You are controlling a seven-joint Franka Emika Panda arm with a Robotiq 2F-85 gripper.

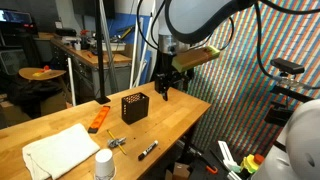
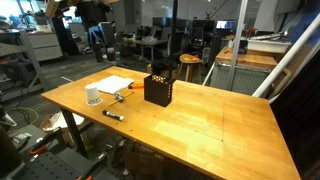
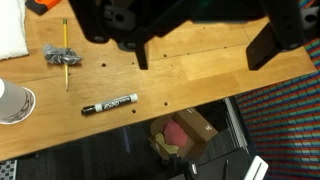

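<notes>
My gripper is open above the wooden table, with only bare tabletop showing between its fingers. In exterior view 1 the gripper hangs higher than the table, to the right of a black mesh basket. A black-and-white marker lies near the table's edge, below the left finger in the wrist view. Beside it are a grey tangled bundle with a yellow stick and a white cup. A white cloth lies flat near an orange object.
The basket stands upright, and much of the table to its right is clear in exterior view 2. Beneath the table edge, an open cardboard box sits lower down. A striped cloth is off to one side.
</notes>
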